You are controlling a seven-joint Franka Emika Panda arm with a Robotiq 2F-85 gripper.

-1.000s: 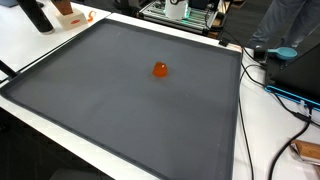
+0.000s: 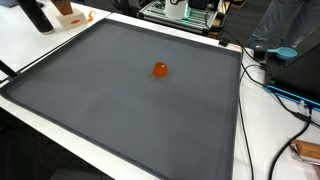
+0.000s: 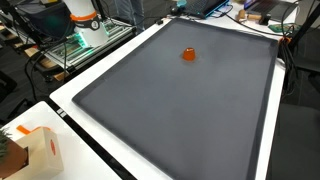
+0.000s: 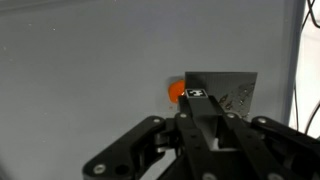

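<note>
A small orange cup-like piece [image 2: 160, 69] rests on the grey tabletop, toward the back in exterior view 1; exterior view 2 also has this orange piece [image 3: 189, 54]. In the wrist view, my gripper appears shut on a dark, flat, square-edged thing [image 4: 236, 88], which spreads out to the right of the fingers. What that thing is cannot be made out. Part of the orange piece [image 4: 176, 91] shows below, just left of the fingers, the remainder being hidden. Neither exterior view clearly shows my fingertips.
Most of the grey table [image 2: 130, 110] is bare, bordered by a white edge. Brown and white items [image 2: 72, 18] sit beyond its far left corner. A brown pot [image 3: 10, 155] and a cream object [image 3: 42, 155] stand at the near left in exterior view 2. Cables run beside the table.
</note>
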